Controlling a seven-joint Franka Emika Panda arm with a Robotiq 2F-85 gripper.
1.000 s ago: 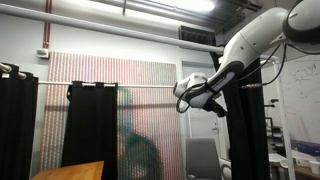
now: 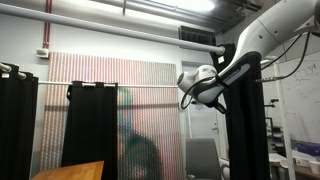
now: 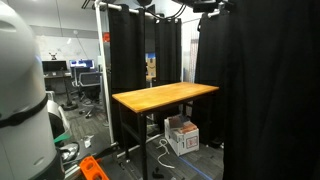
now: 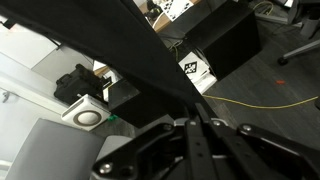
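My gripper reaches up from the lower edge of the wrist view. Its dark fingers stand shut, with nothing visible between them. In exterior view 1 the white arm [image 2: 245, 55] hangs high at the right beside a black curtain, well away from the wooden table [image 2: 75, 172]. That tabletop [image 3: 165, 96] looks bare in exterior view 2.
Black curtains [image 3: 270, 90] surround the table. A white box [image 3: 182, 134] sits on the floor beneath it. The wrist view shows a dark cloth, a grey chair [image 4: 55, 150], a black bag [image 4: 78, 84] and a yellow cable [image 4: 255, 104] on the floor.
The arm's upper section at the right has shifted upward and its angle has changed. The wrist end stays in nearly the same place; the table and curtains look unchanged.
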